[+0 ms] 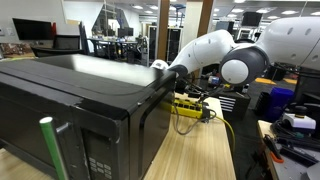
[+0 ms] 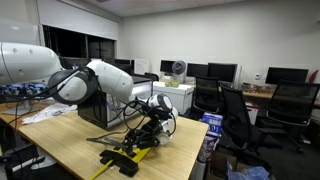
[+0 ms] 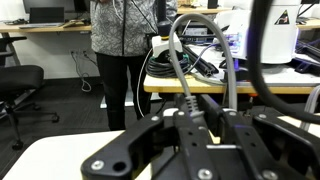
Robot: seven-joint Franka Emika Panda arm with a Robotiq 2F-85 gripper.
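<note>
At the bottom of the wrist view my gripper is closed around the ribbed end of a grey cable [image 3: 186,58]. The cable loops up over the fingers and comes back down on their right side. What its plug end touches is hidden behind the fingers. In exterior view 2 the arm hangs over the wooden table, above or close to a yellow power strip [image 2: 138,160]. Exterior view 1 shows the same yellow strip [image 1: 190,109] just beyond the microwave's corner, with the fingers too small to make out.
A big black microwave [image 1: 95,105] fills the left of exterior view 1. Bare table [image 1: 195,158] lies to its right. A person [image 3: 125,45] stands beyond the table edge in the wrist view. A white appliance [image 2: 177,97] stands behind the arm.
</note>
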